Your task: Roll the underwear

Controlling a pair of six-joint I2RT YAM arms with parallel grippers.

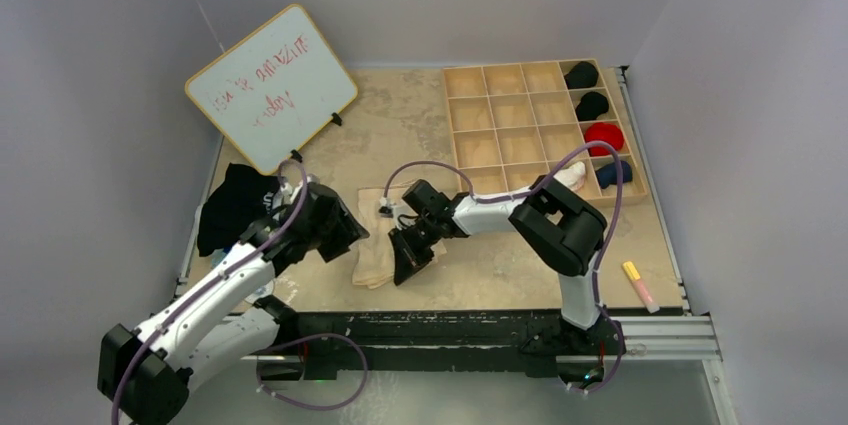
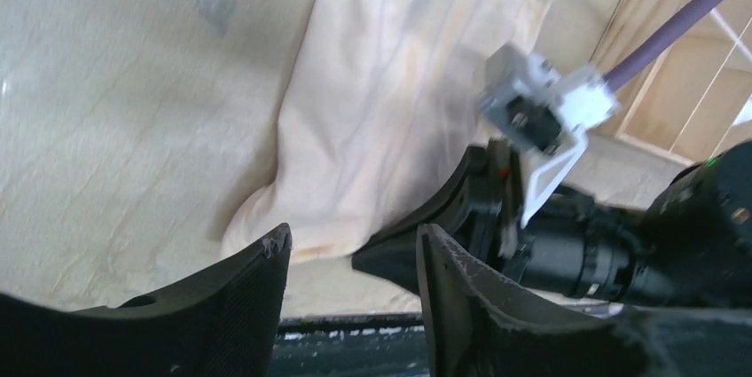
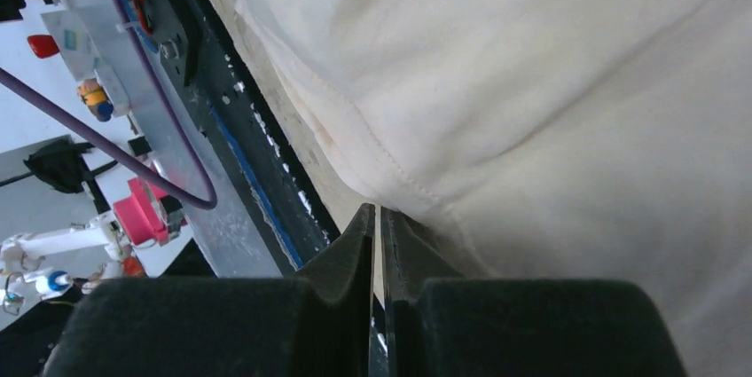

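Observation:
A beige piece of underwear lies flattened on the table, its near edge slightly folded, also filling much of the left wrist view. My right gripper is down at its near edge; in the right wrist view its fingers are shut at the cloth's seamed edge, though what is between them is hard to see. My left gripper hangs above the cloth's left side, open, with nothing between its fingertips in the left wrist view.
A wooden compartment box with rolled dark, red and white items stands at the back right. A whiteboard is at the back left, dark folded clothing at the left, a marker at the right front.

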